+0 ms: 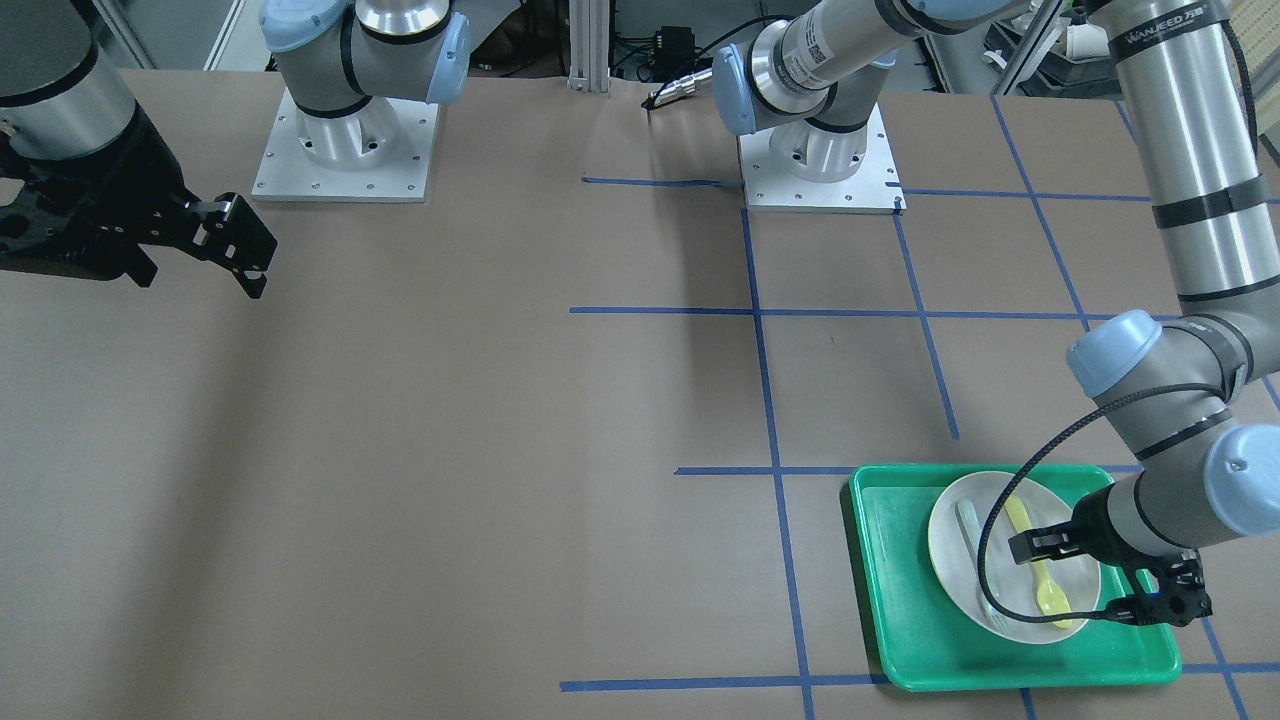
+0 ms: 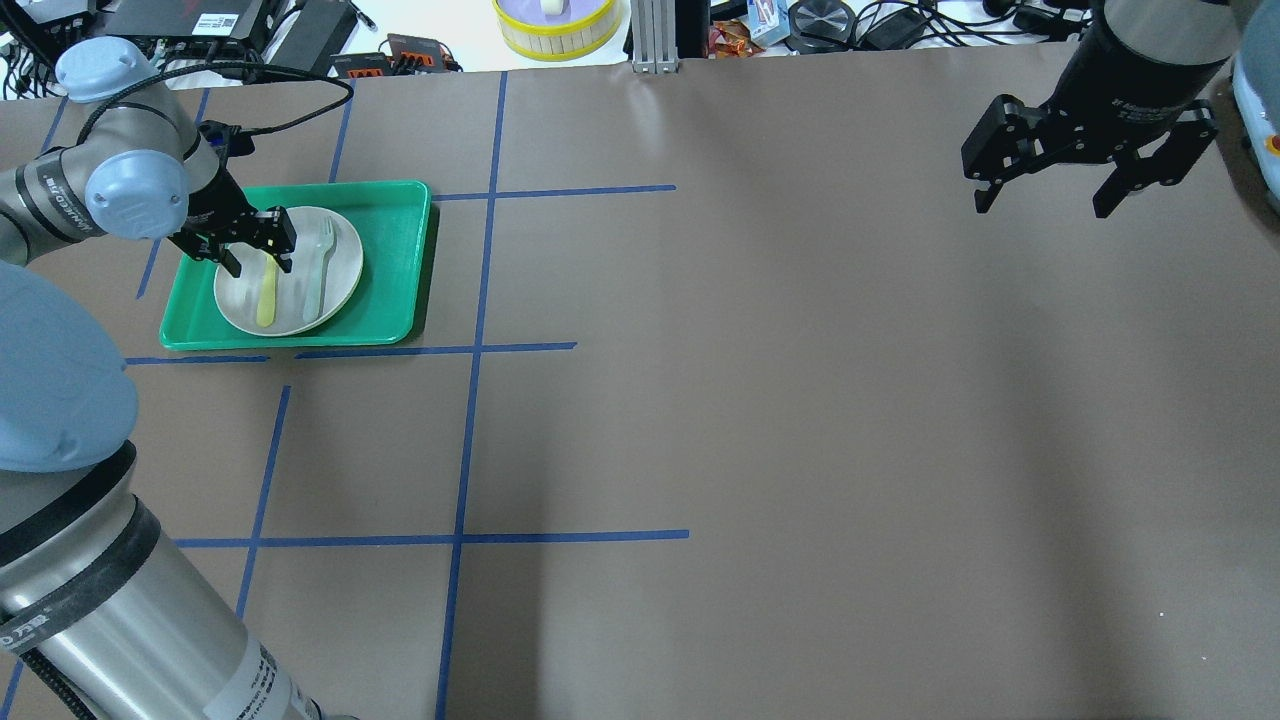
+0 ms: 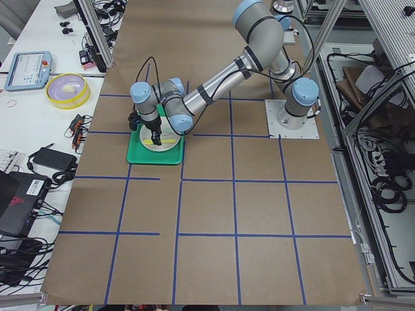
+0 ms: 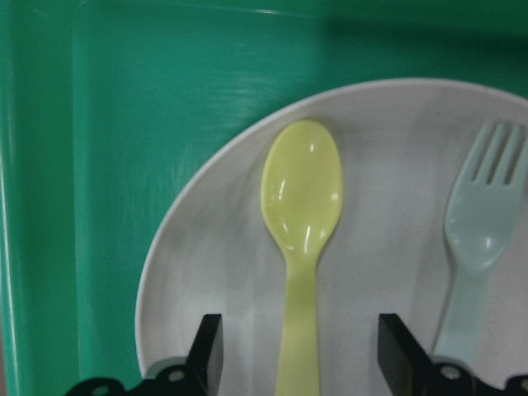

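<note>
A green tray [image 1: 900, 648] holds a white plate [image 4: 223, 264], on which a yellow spoon [image 4: 301, 198] and a pale mint fork [image 4: 478, 214] lie side by side. My gripper is open just above the plate, its fingertips either side of the spoon's handle and apart from it, with the fork beyond the right finger. In the top view the gripper [image 2: 259, 264] sits over the tray at the upper left.
A second arm's black gripper [image 2: 1080, 168] hangs at the top right of the top view. Both arms' bases stand at the table's back. The taped table top [image 2: 780, 396] is mostly clear. A yellow container [image 2: 558, 36] sits beyond the table edge.
</note>
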